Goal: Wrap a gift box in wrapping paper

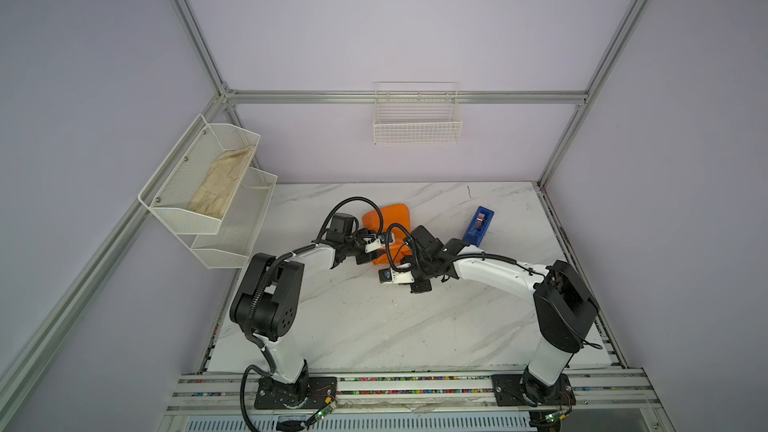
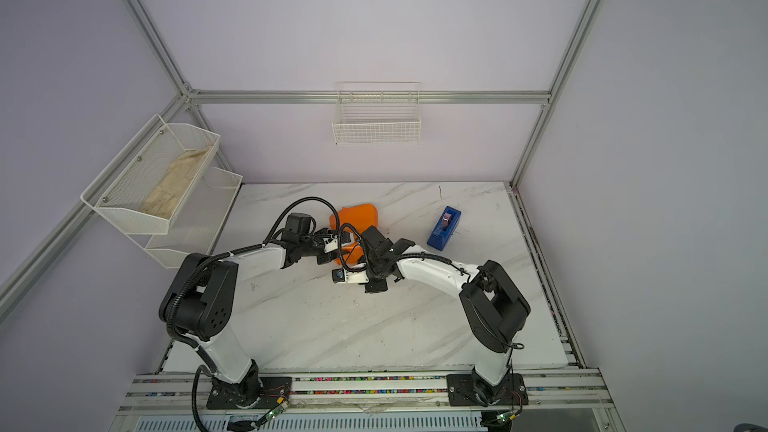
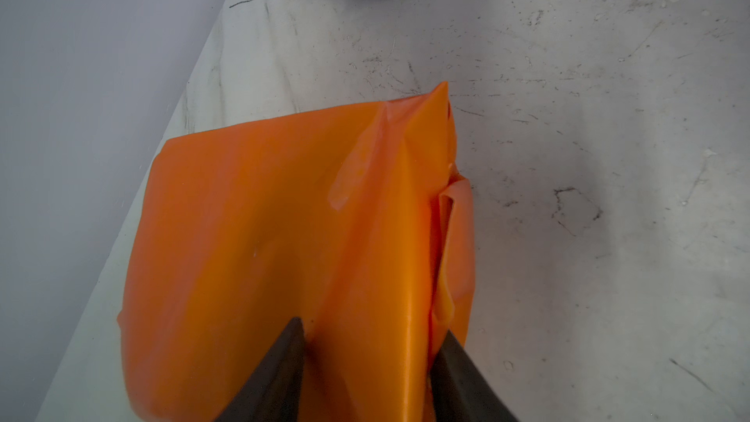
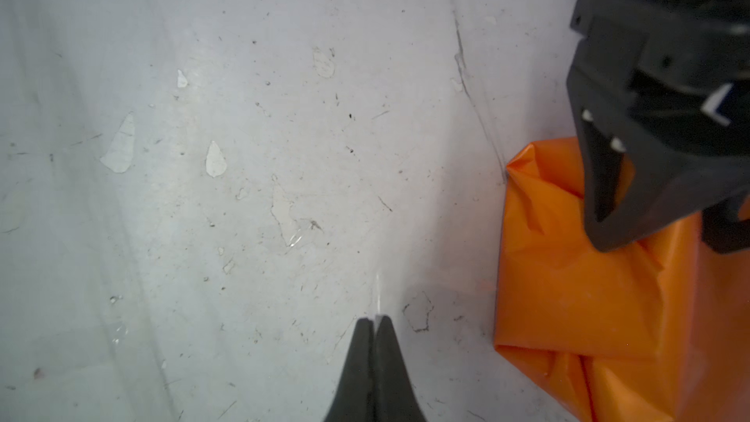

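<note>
Orange wrapping paper point(image 1: 385, 216) lies in a folded bundle at the table's middle; any box inside is hidden. In the left wrist view my left gripper straddles a raised folded ridge of the paper point(image 3: 390, 250); its fingers are blurred, part apart, and I cannot tell whether they grip it. In the right wrist view my right gripper is shut, nothing between its fingers, over bare table just beside the folded end of the paper point(image 4: 574, 281), with the left gripper's body above that end.
A blue tape dispenser point(image 1: 477, 226) sits at the back right. A wire basket point(image 1: 416, 132) hangs on the back wall and white shelves point(image 1: 184, 216) on the left. The front of the table point(image 1: 400, 336) is clear.
</note>
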